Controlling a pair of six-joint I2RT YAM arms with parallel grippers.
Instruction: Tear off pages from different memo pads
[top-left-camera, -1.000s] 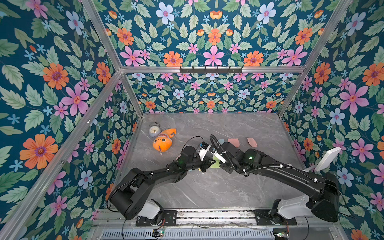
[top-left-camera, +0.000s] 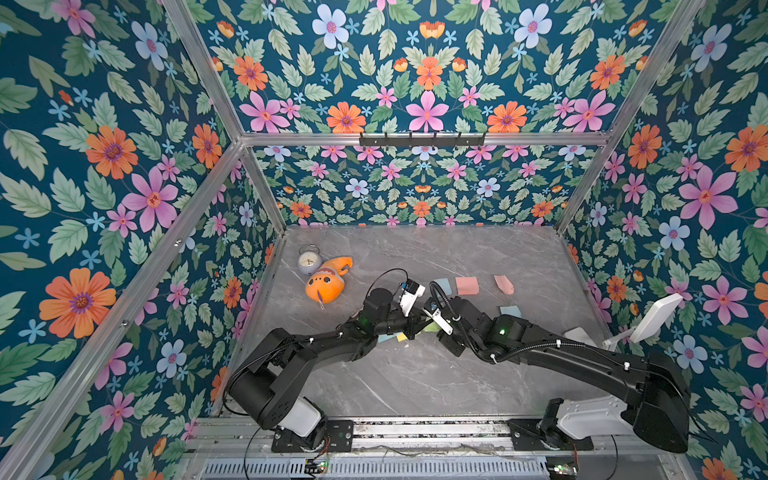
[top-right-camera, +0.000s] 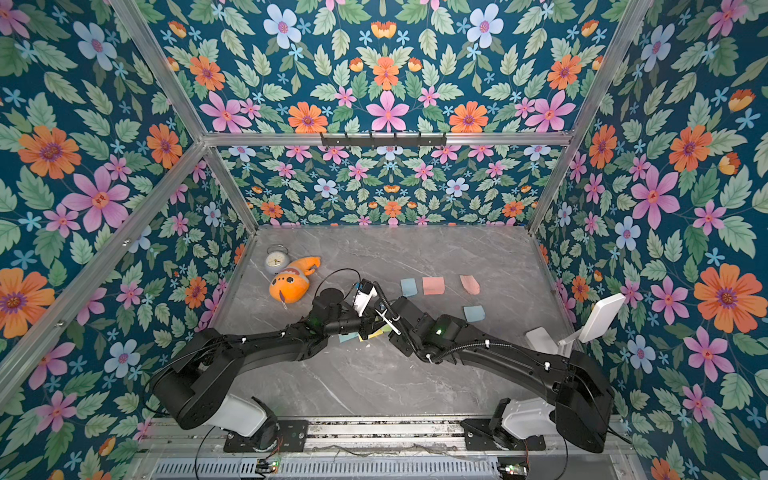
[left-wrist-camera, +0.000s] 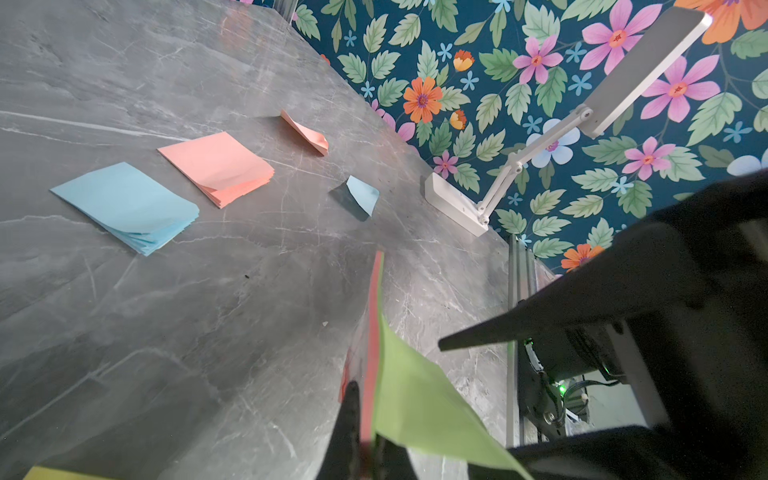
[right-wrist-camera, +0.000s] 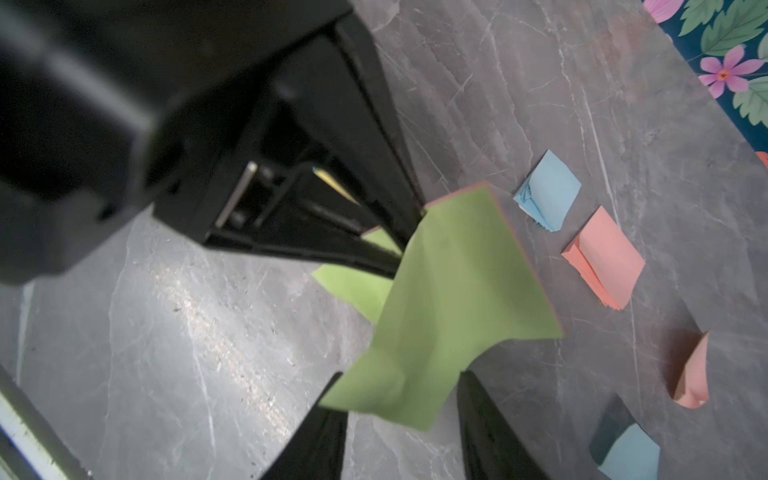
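In the left wrist view, my left gripper is shut on a green memo pad (left-wrist-camera: 416, 384) with a pink edge, held up off the table. In the right wrist view, the pad's green top page hangs bent between the two grippers, and my right gripper stands open at its lower end. A blue pad (left-wrist-camera: 124, 204) and a pink pad (left-wrist-camera: 216, 164) lie on the table, with a loose pink sheet (left-wrist-camera: 304, 132) and a loose blue sheet (left-wrist-camera: 361, 194) beside them.
An orange plush toy (top-left-camera: 324, 284) and an alarm clock (top-left-camera: 309, 260) stand at the left. A white desk lamp (left-wrist-camera: 452, 200) is at the right edge. The front of the table (top-left-camera: 424, 244) is clear. A yellow item (left-wrist-camera: 60, 473) shows below my left gripper.
My right arm went right and down over the last second. My left arm shifted only slightly.
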